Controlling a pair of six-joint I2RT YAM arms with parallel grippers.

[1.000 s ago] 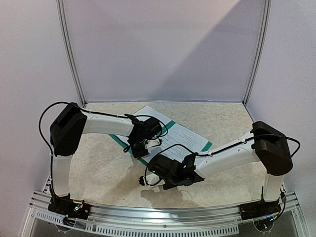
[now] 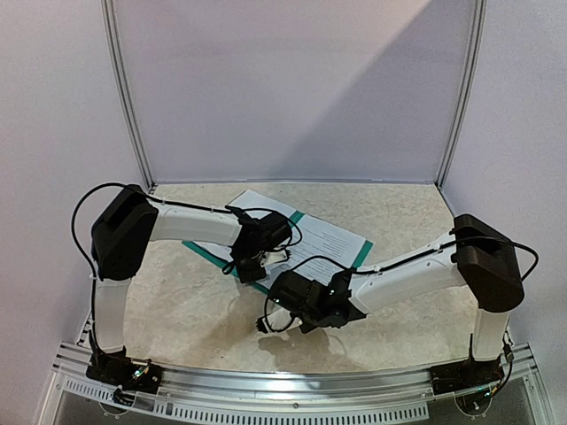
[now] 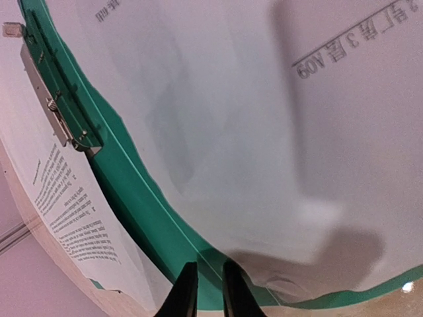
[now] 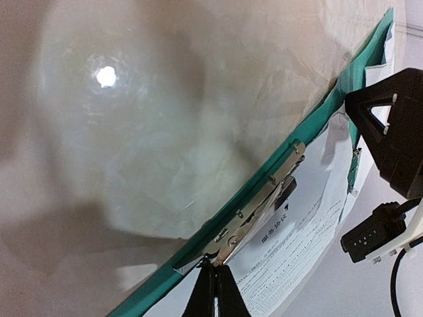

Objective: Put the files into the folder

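Note:
The green folder [image 2: 362, 254] lies opened out on the table, white sheets [image 2: 317, 237] on both halves. My left gripper is at the green lower edge near the spine, its fingers a little apart with green cover between them; the cover looks creased there in the right wrist view. A metal clip [image 4: 258, 205] runs along the inside of the folder's edge, the sheet beside it printed with text. My right gripper is shut at the near end of this clip; whether anything thin is between its tips cannot be made out.
Another metal clip [image 3: 56, 92] shows on the other half in the left wrist view. Both arms reach in over the folder and cover part of it. Bare table [image 2: 177, 305] is free in front and to either side.
The folder has shifted slightly to the left under the arms. My right gripper has moved a little to the right and up. The left arm stays nearly still.

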